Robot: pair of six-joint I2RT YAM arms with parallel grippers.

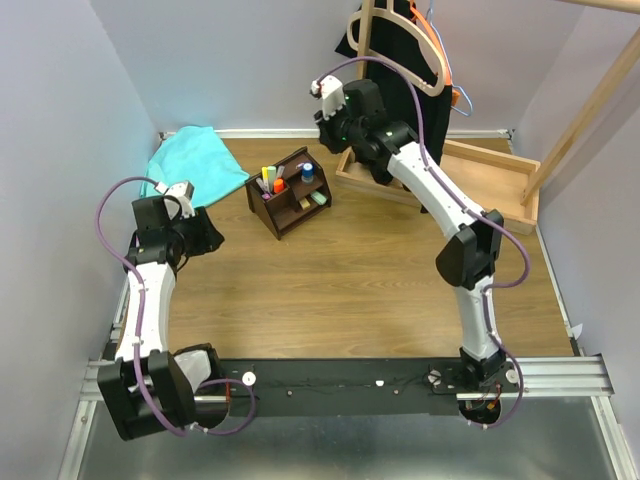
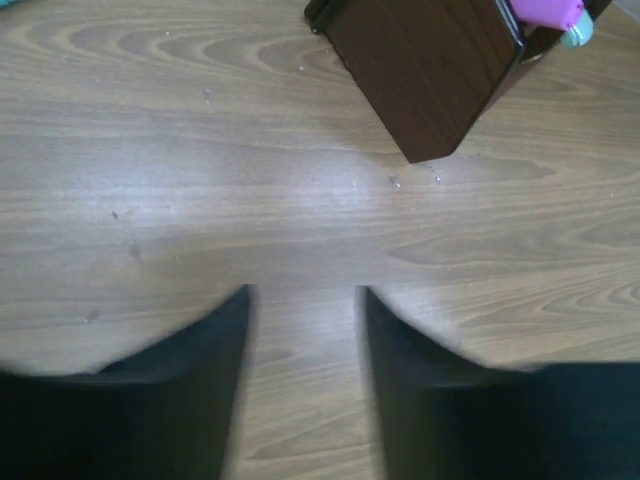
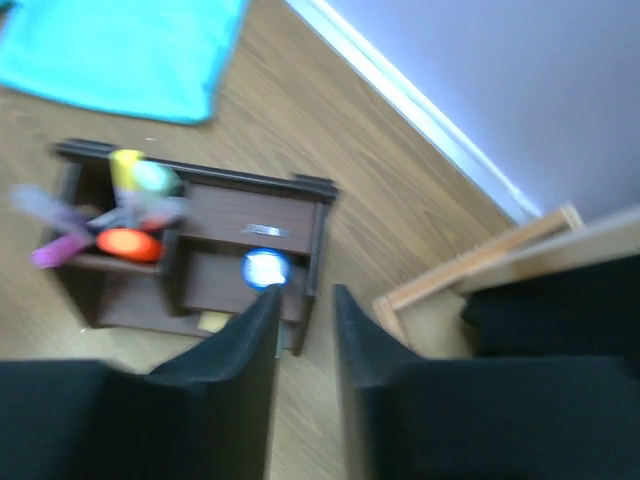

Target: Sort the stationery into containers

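In the top view a dark brown wooden organizer (image 1: 287,221) stands at the back middle. Its left compartment holds several markers, among them an orange one (image 3: 128,243), a yellow one (image 3: 125,170) and a purple one (image 3: 60,250). A blue-and-white round item (image 3: 266,267) sits in the right part, and a small yellowish block (image 3: 213,321) lies below it. My right gripper hovers above and to the right of the organizer, part open and empty. Left of it, over bare floor, my left gripper is part open with nothing between its fingers.
A turquoise cloth (image 1: 195,165) lies at the back left. Behind and right of the right arm are a wooden tray (image 1: 490,180) and a rack with black clothing (image 1: 425,125) on hangers. The wooden surface (image 1: 350,300) in front is clear.
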